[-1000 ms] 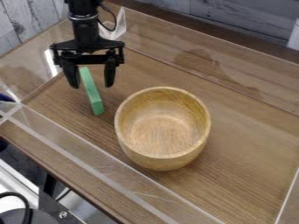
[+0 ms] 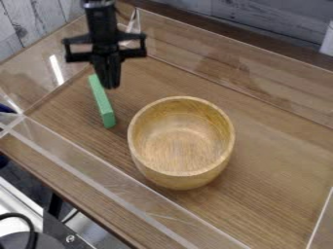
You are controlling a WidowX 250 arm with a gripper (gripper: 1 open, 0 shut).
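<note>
A green elongated block (image 2: 103,102) lies on the wooden table, left of a large tan round bowl (image 2: 181,142). My dark gripper (image 2: 101,55) is above and just behind the block's far end, blurred. Its fingers are shut; the block lies apart from it on the table.
The wooden table (image 2: 260,195) is clear to the right of the bowl and behind it. Cables and dark items sit at the lower left edge, beside a pale table edge.
The fingers of my gripper closed at the far end of the green block and missed it. My gripper has lifted and moved back, away from the green block, which is now more fully in view.
</note>
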